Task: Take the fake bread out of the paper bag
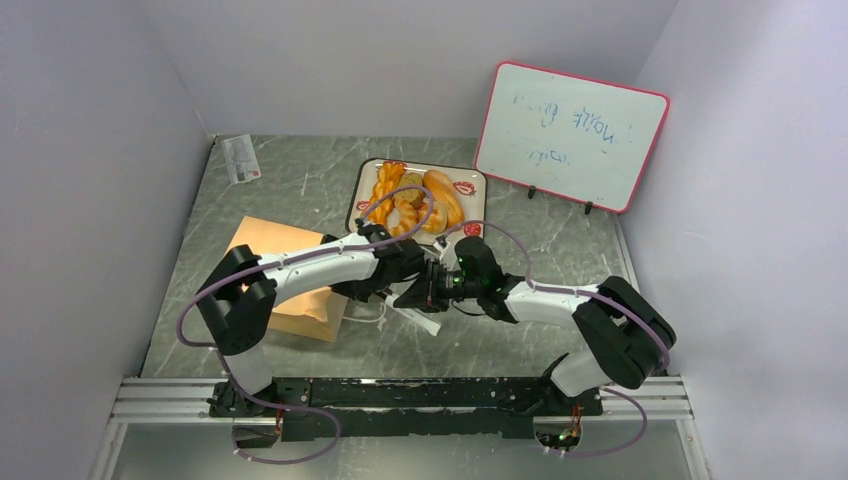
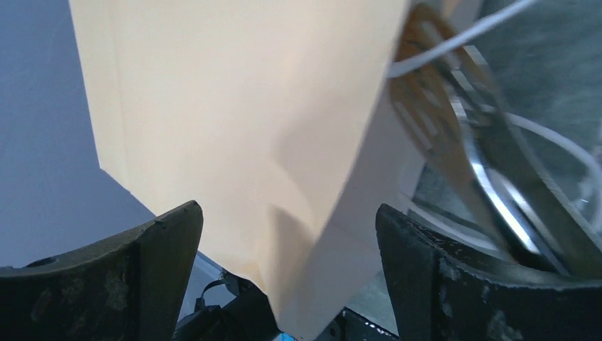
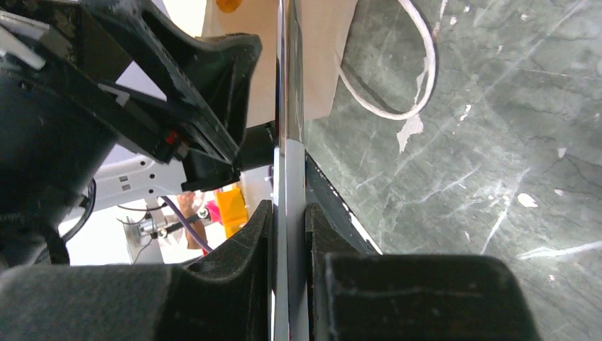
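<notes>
The brown paper bag [image 1: 262,237] lies on its side at the left of the table, its mouth facing right. My right gripper is shut on the grey-white handle [image 3: 290,245] of metal tongs [image 2: 472,153]. Their slotted ends are at the bag's mouth. An orange-brown piece of bread [image 3: 228,5] shows at the bag in the right wrist view, mostly cut off. My left gripper stands open, its fingers well apart, with the bag's pale side and edge showing between and beyond them. From above, the left forearm hides its fingers.
A tray [image 1: 465,205] with several breads stands at the back middle. A white rope handle [image 3: 419,99] loops out from the bag. The whiteboard [image 1: 570,135] leans at the back right. Both arms are close together near the bag's mouth.
</notes>
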